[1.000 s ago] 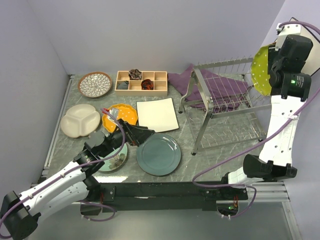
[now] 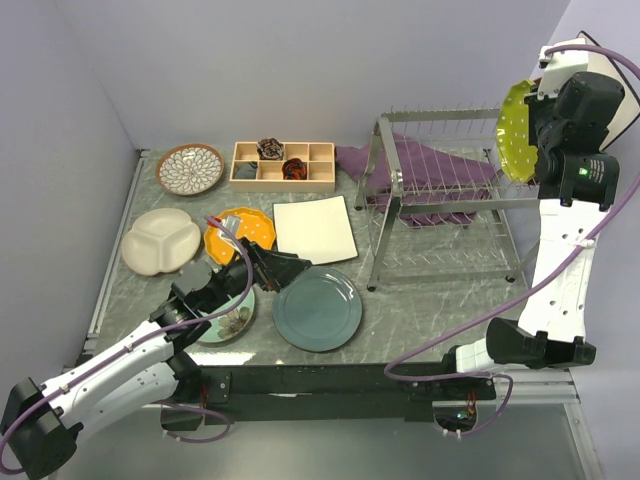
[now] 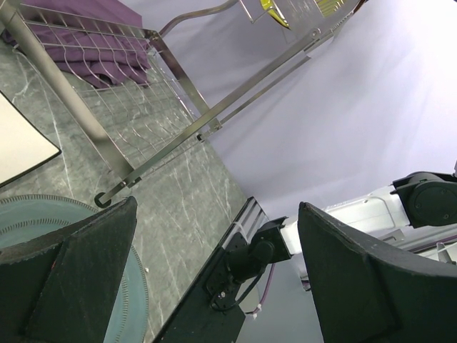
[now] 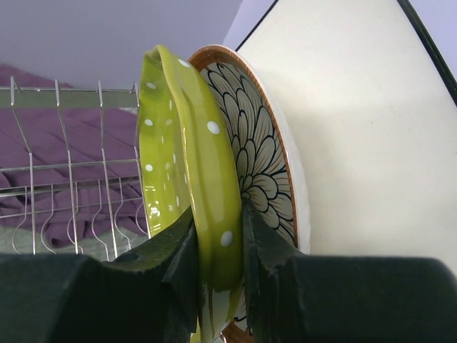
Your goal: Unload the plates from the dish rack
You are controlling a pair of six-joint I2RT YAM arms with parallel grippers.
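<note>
The metal dish rack stands at the right of the table, its right end under my right arm. In the right wrist view, a yellow-green plate with white dots stands on edge, its rim between the fingers of my right gripper, which is shut on it. Right behind it stands a white plate with a dark petal pattern and brown rim. My left gripper is open and empty, over the left edge of the blue-grey plate; its dark fingers are spread wide in the left wrist view.
At the left lie a petal-patterned plate, a cream divided plate, an orange plate and a green-rimmed plate. A wooden box and a white board lie nearby. Purple cloth bunches behind the rack.
The rack has shifted left and turned, now standing straighter. My right gripper and the yellow-green plate have moved slightly left. The left arm has stayed still.
</note>
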